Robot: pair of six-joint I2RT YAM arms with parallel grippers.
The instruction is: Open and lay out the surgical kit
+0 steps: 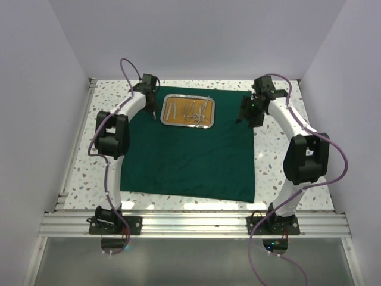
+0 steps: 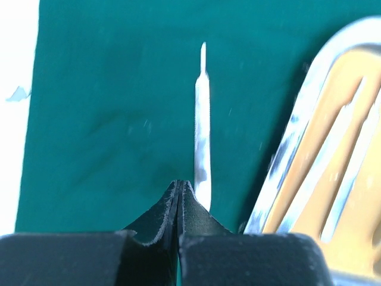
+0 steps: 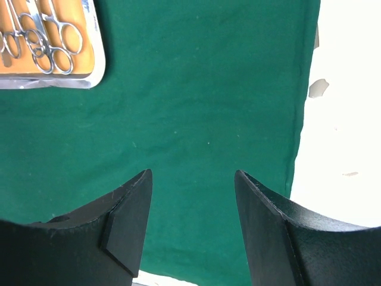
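Note:
A slim silver scalpel-like instrument (image 2: 202,131) lies on the green cloth, just left of the metal tray (image 2: 292,134) and apart from it. My left gripper is shut, its tips over the near end of that instrument; nothing shows between the fingers. In the top view the same instrument (image 1: 154,115) peeks out beside the left gripper. Inside the tray (image 1: 187,96), on an orange base, are two slim handles (image 1: 171,111) and several scissor-like tools (image 1: 196,116). My right gripper stands open and empty above the cloth, right of the tray.
The green cloth (image 1: 187,161) is bare across its middle and front. Speckled white table (image 1: 274,155) shows around it. Ring handles (image 3: 59,47) of scissor-like tools fill the tray corner in the right wrist view.

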